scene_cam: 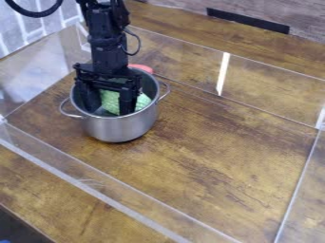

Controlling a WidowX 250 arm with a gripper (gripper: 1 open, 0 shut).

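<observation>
My black gripper (106, 91) is lowered into a steel pot (117, 126) with two wire handles, in the left-centre of the view. A pale green textured object (135, 102) lies inside the pot, partly hidden by the gripper. The fingertips are down inside the pot around or against the green object; whether they grip it I cannot tell.
A small pink item (144, 69) lies behind the pot. The wooden table (229, 152) is clear to the right and in front. Clear strips run along the left, front and right edges.
</observation>
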